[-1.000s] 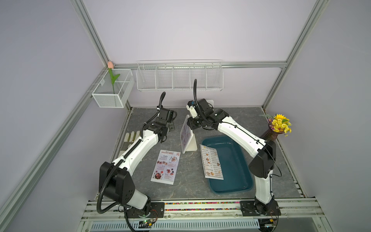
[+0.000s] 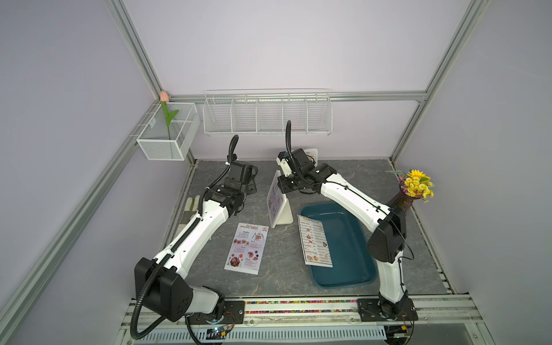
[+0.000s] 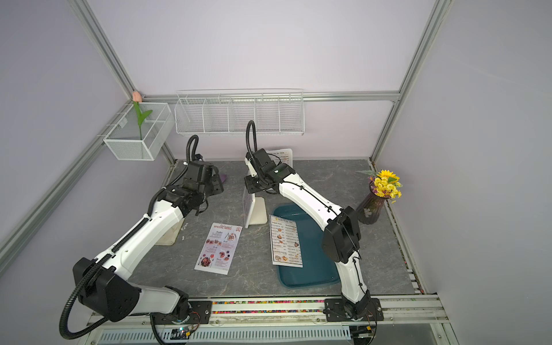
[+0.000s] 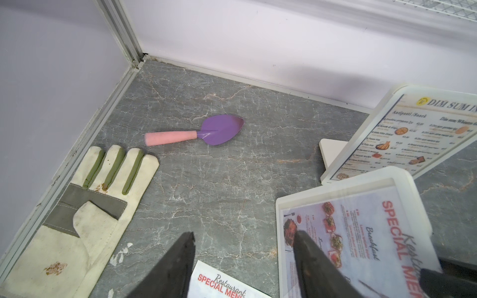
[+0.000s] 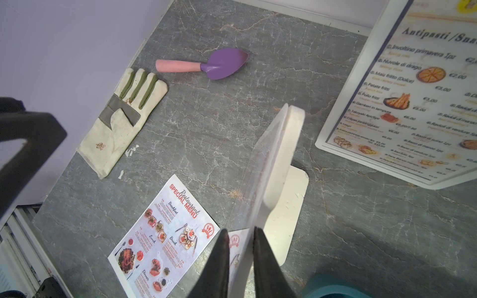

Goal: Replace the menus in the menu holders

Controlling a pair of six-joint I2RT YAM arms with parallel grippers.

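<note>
A white menu holder (image 5: pixel 280 168) stands upright at mid-table, its clear front over a Restaurant Special Menu sheet (image 4: pixel 342 233). My right gripper has its fingertips on either side of the holder's upper edge; whether they press on it cannot be told. My left gripper hangs open to the holder's left, nothing between its fingers. Flat on the table lies a loose Special Menu (image 2: pixel 246 248). A second holder (image 4: pixel 417 134) at the back shows a Dim Sum menu. Another food menu (image 2: pixel 315 241) rests across the tray's left rim.
The blue tray (image 2: pixel 348 270) fills the right front. A flower vase (image 3: pixel 371 208) stands at the far right. Towards the back left lie a purple trowel (image 4: pixel 221 130) and a work glove (image 4: pixel 106 198). Bare table surrounds the trowel.
My left arm has swung a little to the left. The right gripper and the upright holder have shifted very slightly left. The loose menus have stayed put.
</note>
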